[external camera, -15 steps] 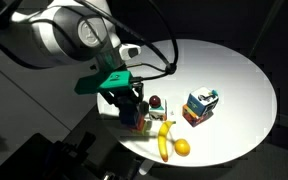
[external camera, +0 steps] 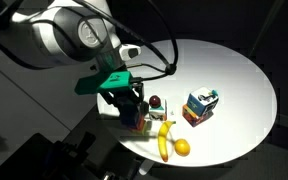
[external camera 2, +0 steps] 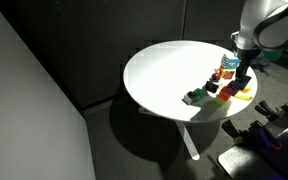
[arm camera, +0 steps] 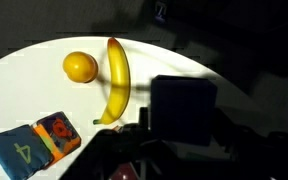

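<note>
A dark block (arm camera: pixel 182 105) with a blue-black top fills the space by my fingers in the wrist view. In exterior view 1 my gripper (external camera: pixel 132 112) points down over the near left part of the round white table, with the dark block (external camera: pixel 130 119) at its fingertips. Something red and orange (external camera 2: pixel 224 95) shows just beside or under that block in exterior view 2; how they touch is hidden. The fingers are dark against the block, so whether they press on it is not clear.
Near the gripper lie a yellow banana (external camera: pixel 163 141) and an orange (external camera: pixel 182 147). Colourful cubes (external camera: pixel 200 104) stand farther right, and a dark red ball (external camera: pixel 155 102) sits on a block just right of the gripper. The table's far side is clear.
</note>
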